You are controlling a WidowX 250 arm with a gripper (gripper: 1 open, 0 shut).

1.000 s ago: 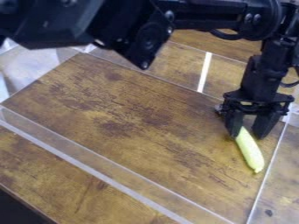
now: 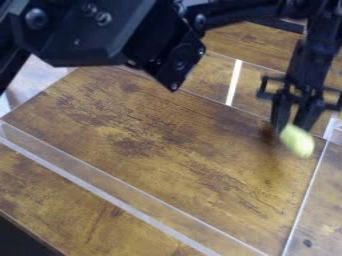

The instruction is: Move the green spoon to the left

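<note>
A thick toy vegetable or fruit point(image 2: 297, 141) shows as a pale green, blurred end just below my gripper point(image 2: 283, 122), near the right side of the board. My gripper is shut on it, with the dark fingers point(image 2: 279, 108) reaching down around its upper part. The rest of the toy is hidden behind the fingers or too blurred to make out. It appears lifted off the wooden surface point(image 2: 154, 150), though the height is hard to judge.
Bare wood lies clear to the left and in front of the gripper. Clear raised edges point(image 2: 107, 198) run along the board's near left side and down its right side. My dark arm point(image 2: 147, 35) spans the top of the view.
My gripper has risen with the toy. The toy's pale end has moved up from its earlier place on the board, and less of its length shows. The arm has shifted too.
</note>
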